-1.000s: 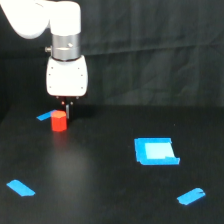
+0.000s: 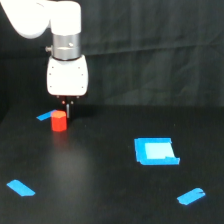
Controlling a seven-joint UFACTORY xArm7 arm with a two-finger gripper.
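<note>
A small red block (image 2: 59,121) stands on the dark table at the left. Just above and slightly right of it, in the camera view, is my white gripper (image 2: 67,103), pointing down. Its fingers are small and dark against the black backdrop, so whether they are apart or together cannot be made out. The block's top lies close to the fingertips, and I cannot tell whether they touch it.
Blue tape frames a white square (image 2: 158,151) on the right of the table. Other blue tape strips lie at the front left (image 2: 20,188), front right (image 2: 191,196) and behind the block (image 2: 44,116). The middle is clear.
</note>
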